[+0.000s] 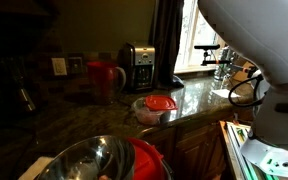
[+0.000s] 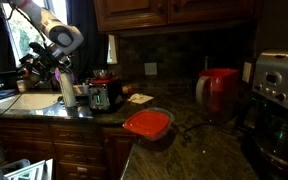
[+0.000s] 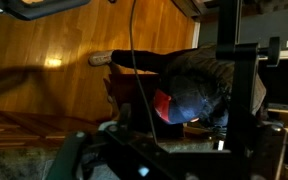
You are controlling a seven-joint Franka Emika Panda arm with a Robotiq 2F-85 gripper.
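A clear container with a red lid (image 1: pixel 159 103) sits on the dark counter. The same red lid (image 2: pixel 147 123) shows near the middle of exterior view 2. A red pitcher (image 1: pixel 106 80) stands farther back against the wall. My gripper (image 2: pixel 42 62) is raised at the far left of exterior view 2, beyond the end of the counter and well away from these things. In the wrist view its dark parts blend into the shadow along the bottom, so whether it is open or shut and whether anything is between the fingers are unclear.
A silver coffee maker (image 1: pixel 139 68) stands behind the container. A metal bowl (image 1: pixel 86 158) fills the near foreground, beside something red. Below my wrist camera is a wooden floor (image 3: pixel 59 75), with what looks like a person at its right. Dark counter (image 2: pixel 194 160) lies bare in front in exterior view 2.
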